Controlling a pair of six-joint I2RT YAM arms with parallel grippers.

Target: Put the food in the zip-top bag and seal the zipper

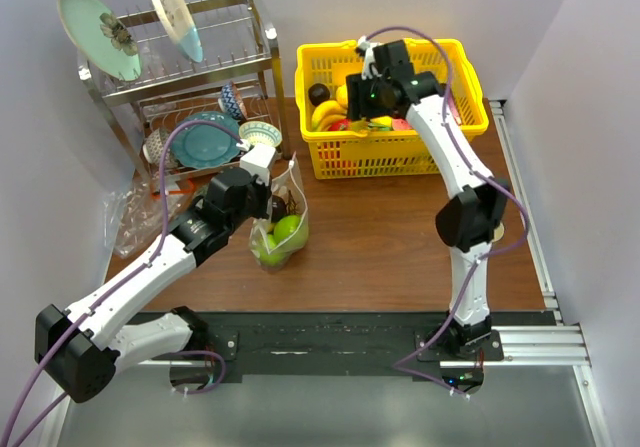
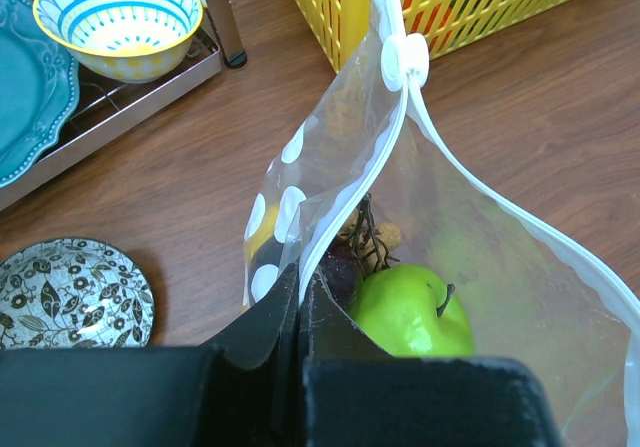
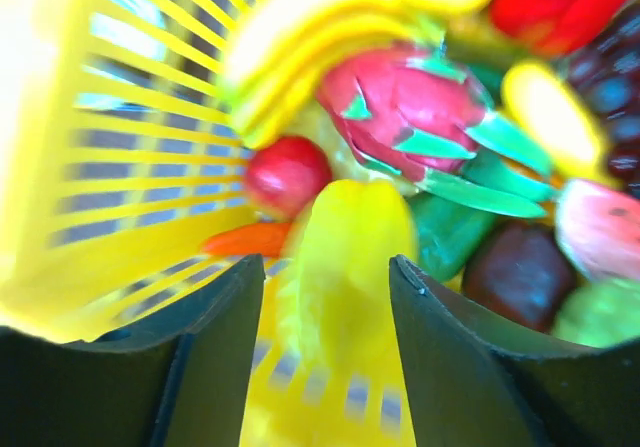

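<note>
The clear zip top bag point(image 1: 296, 199) stands open, holding green apples point(image 2: 411, 315), dark fruit and brown stems. My left gripper is shut on the bag's near edge. In the yellow basket point(image 1: 400, 152), bananas point(image 3: 300, 42), a dragon fruit point(image 3: 395, 112), a red apple point(image 3: 287, 174) and other produce lie. My right gripper is over the basket with its fingers apart, a blurred yellow food point(image 3: 350, 257) between or just beyond them; whether it is held cannot be told.
A dish rack point(image 1: 270, 57) with plates and bowls stands at the back left. A patterned plate point(image 2: 70, 292) lies left of the bag. A pale round thing point(image 1: 497, 231) sits at the right, partly hidden by my right arm. The table's front middle is clear.
</note>
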